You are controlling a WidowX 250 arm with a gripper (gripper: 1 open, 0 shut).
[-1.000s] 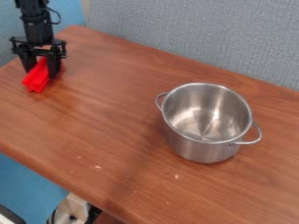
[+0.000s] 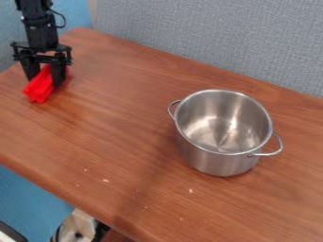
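Note:
My black gripper [image 2: 45,68] is at the far left end of the wooden table, lowered over a red object [image 2: 40,89] and shut on it. The red object lies tilted at the table surface, its upper part partly hidden by the fingers. A steel pot [image 2: 224,132] with two side handles stands upright on the right half of the table, well apart from the gripper, and looks empty.
The wooden table [image 2: 127,113] is bare between the gripper and the pot. A grey padded wall [image 2: 214,38] runs along the back. The table's left and front edge drops to a blue floor at the lower left.

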